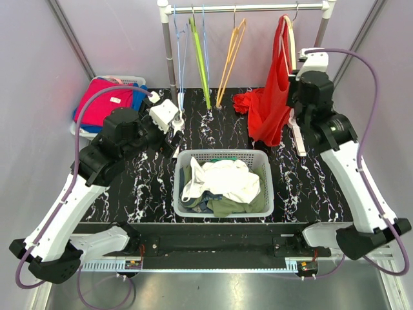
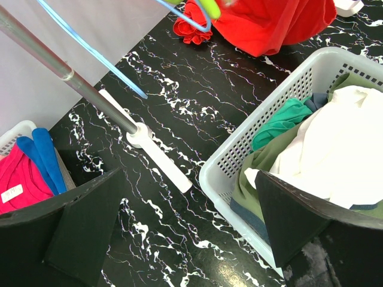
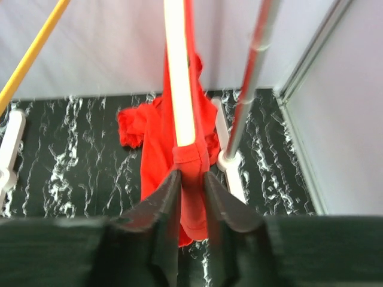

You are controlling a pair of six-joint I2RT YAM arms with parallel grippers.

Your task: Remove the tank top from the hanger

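The red tank top (image 1: 271, 103) hangs at the right of the rail on a pale yellow hanger (image 3: 181, 72), its lower part draped toward the dark floor. My right gripper is at the hanger's side, with red fabric in front of and between its blurred fingers; whether it grips cannot be told. My left gripper stands open above the floor left of the basket, nothing between its fingers.
A basket (image 1: 177, 194) of white and green clothes sits front centre; another (image 1: 77, 132) with red and blue items is back left. Empty blue, green and orange hangers hang from the rail (image 1: 213, 9).
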